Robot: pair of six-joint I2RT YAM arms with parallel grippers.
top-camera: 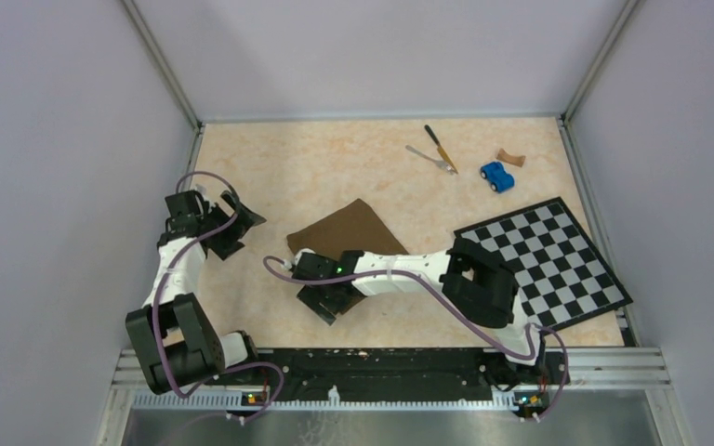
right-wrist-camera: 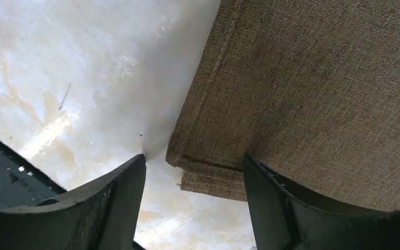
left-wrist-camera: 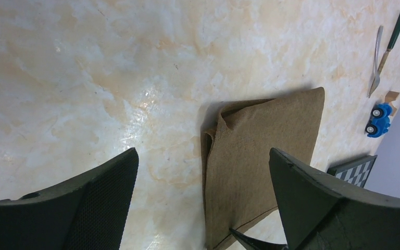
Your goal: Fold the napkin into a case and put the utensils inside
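Note:
The brown napkin (top-camera: 353, 228) lies folded on the table as a slanted rectangle, partly hidden under the right arm. Its lower layer peeks out at the near corner in the right wrist view. Over that corner stands my right gripper, fingers apart, one fingertip beside the cloth and the other above or on it. To the left of the napkin, my left gripper is open and empty over bare table. At the back right lie the fork (top-camera: 430, 159) and the knife (top-camera: 442, 149), side by side, their ends close together.
A blue toy car (top-camera: 496, 177) and a small brown piece (top-camera: 511, 158) sit to the right of the utensils. The checkered board (top-camera: 558, 262) takes up the right side, partly under the right arm. The table's back left is clear.

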